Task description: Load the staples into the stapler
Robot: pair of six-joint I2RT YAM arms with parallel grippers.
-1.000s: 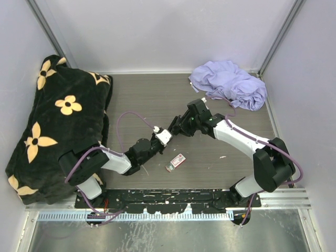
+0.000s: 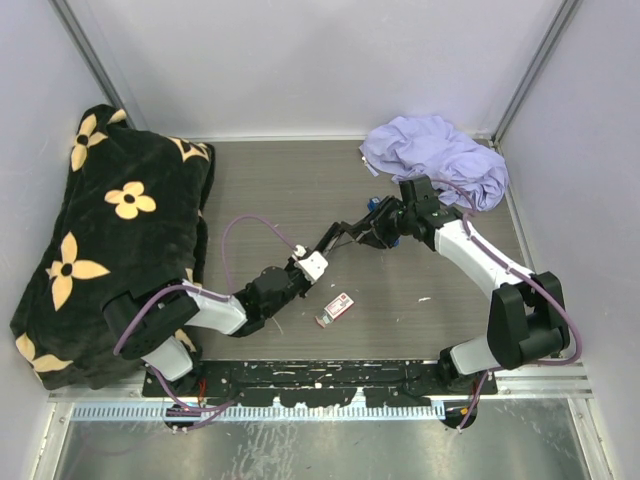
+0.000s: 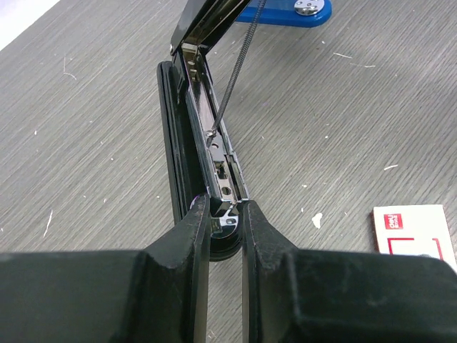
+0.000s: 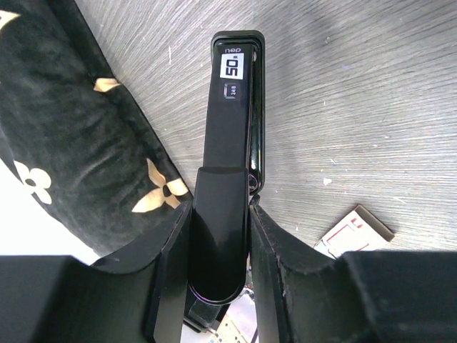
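Note:
The black stapler is opened up between my grippers at the table's middle. My left gripper is shut on the base end; in its view the metal magazine channel lies exposed, looking empty, with a spring stretching up from it. My right gripper is shut on the stapler's black top, which is swung up. The white-and-red staple box lies on the table below and right of the left gripper.
A blue object lies partly under my right arm. A lilac cloth is piled at the back right, a dark flowered cushion fills the left side. The back middle is clear.
My right gripper has moved up and to the right with the stapler's top, opening it wider and uncovering more of the blue object. The left arm has barely moved.

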